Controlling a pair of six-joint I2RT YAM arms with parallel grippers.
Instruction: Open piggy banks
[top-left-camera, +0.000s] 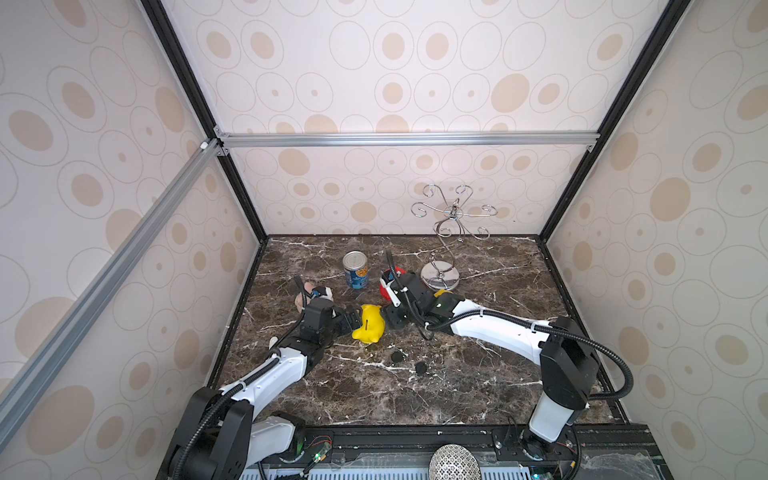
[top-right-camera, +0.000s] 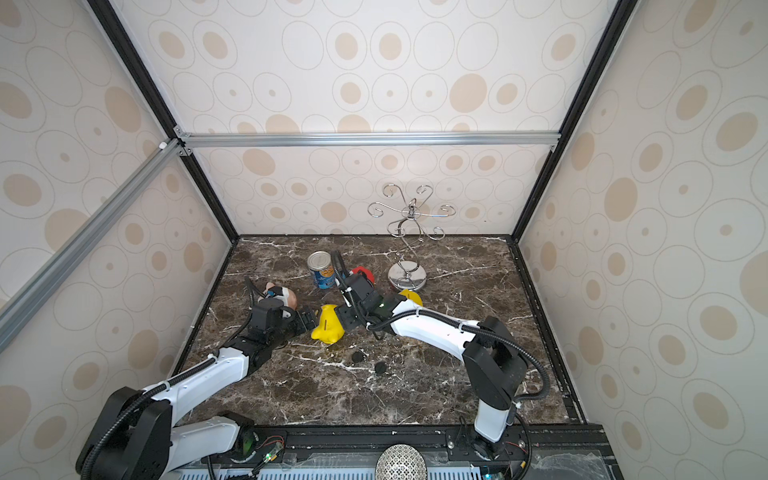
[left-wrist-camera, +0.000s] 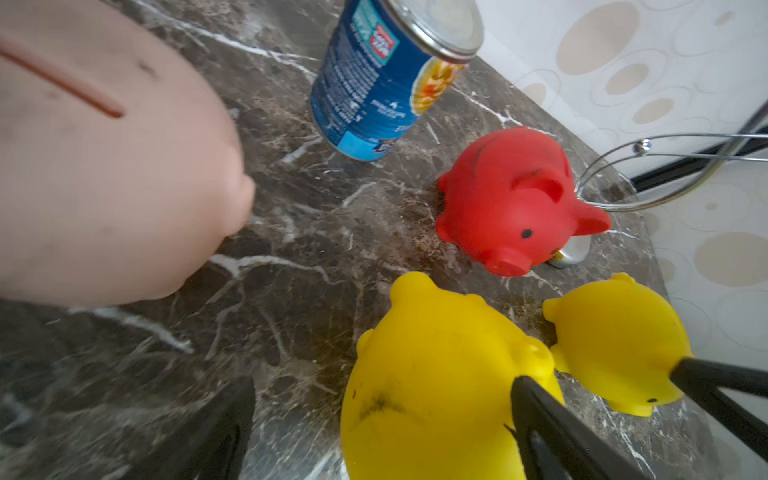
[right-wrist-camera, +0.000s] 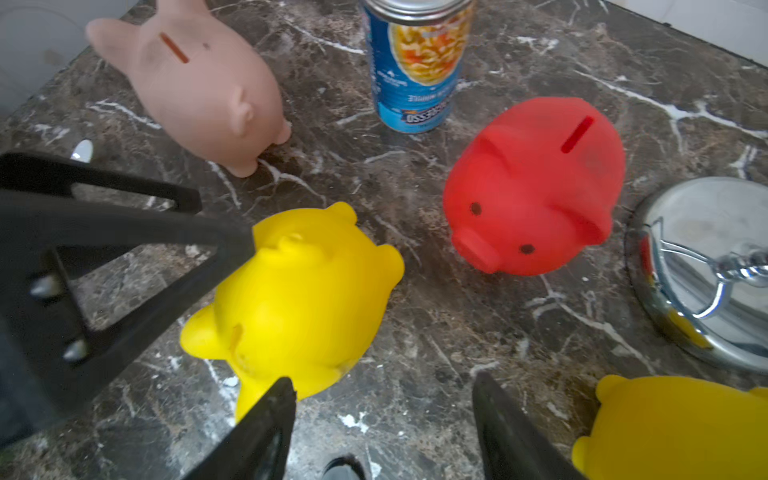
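A yellow piggy bank lies between my two grippers. My left gripper stands open beside it, the bank between and beyond its spread fingers. My right gripper is at the bank's right; whether it grips anything is unclear. A pink piggy bank is at the left, partly hidden in the top views. A red piggy bank and a second yellow one stand behind and to the right.
A blue can stands at the back. A chrome stand with curled arms is back right. Small black discs lie in front of the banks. The front of the marble top is clear.
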